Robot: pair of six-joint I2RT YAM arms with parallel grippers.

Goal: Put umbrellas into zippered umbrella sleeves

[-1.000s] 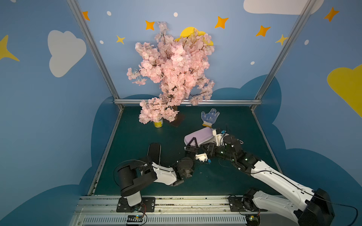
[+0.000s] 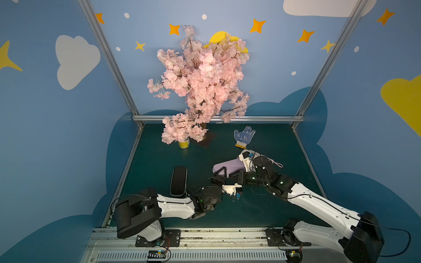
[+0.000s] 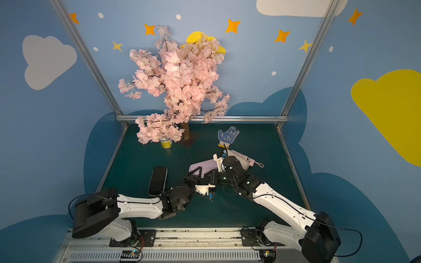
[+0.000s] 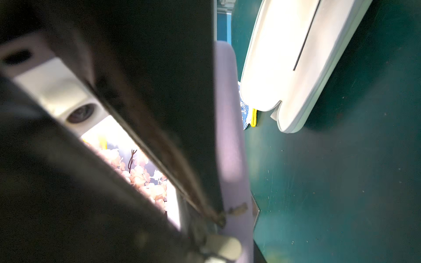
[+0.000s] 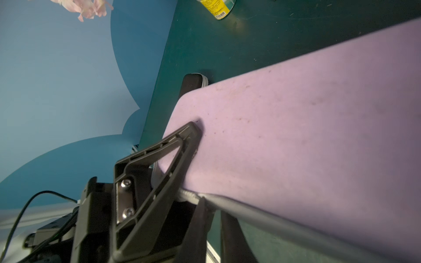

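A lilac zippered sleeve (image 5: pixel 307 131) fills much of the right wrist view, its grey zipper edge (image 5: pixel 263 217) running along the lower side. My left gripper (image 2: pixel 221 173) is shut on the sleeve's left end. One of its fingers (image 5: pixel 179 155) presses on the lilac face; the other is hidden. Just below the zipper edge, my right gripper stands part open, a narrow gap between its blurred fingertips. Whether a zipper pull lies there cannot be made out. Behind the right arm are a pale sleeve (image 3: pixel 241 163) and a slim pinkish umbrella (image 3: pixel 248 158) with a wrist loop, both partly hidden.
A black case (image 2: pixel 178 180) lies to the left. At the back stand a blossom tree (image 2: pixel 208 83) and a yellow can (image 2: pixel 184 143), with a blue glove (image 2: pixel 244 135) to their right. Bare table shows in front of the grippers and along the right side.
The left arm has swung left, and its gripper has turned and shifted slightly left with the sleeve's end. The sleeve has tilted.
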